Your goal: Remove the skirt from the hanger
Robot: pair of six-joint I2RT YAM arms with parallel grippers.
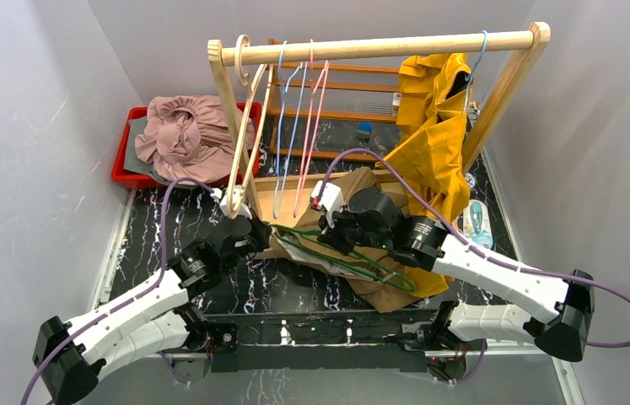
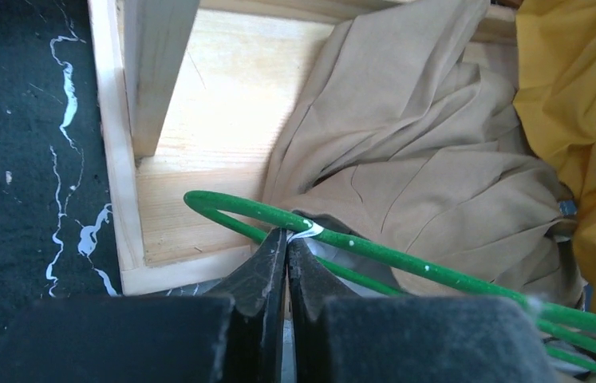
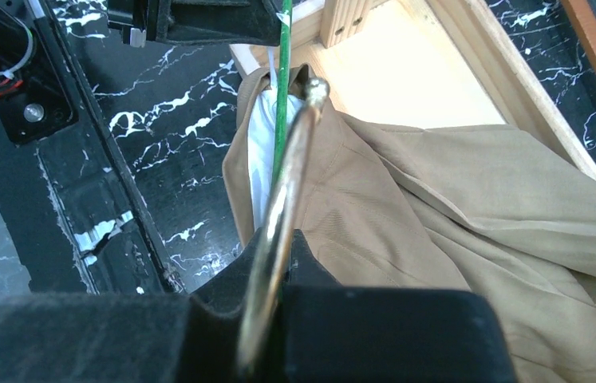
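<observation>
The khaki skirt [image 2: 430, 215] lies bunched in the wooden box [image 2: 223, 96], with a pale lining [image 3: 262, 144] at its edge. A green hanger [image 1: 387, 278] lies low across it. My right gripper is shut on the green hanger, whose metal hook rises blurred in front of the right wrist camera. My left gripper is shut at the green hanger's end, by a white strap or tag; whether anything is between its fingertips is unclear.
A wooden rail [image 1: 379, 45] holds empty beige, blue and pink hangers and a yellow garment [image 1: 425, 126]. A red basket [image 1: 121, 156] of clothes stands back left. Dark marble floor shows around the box.
</observation>
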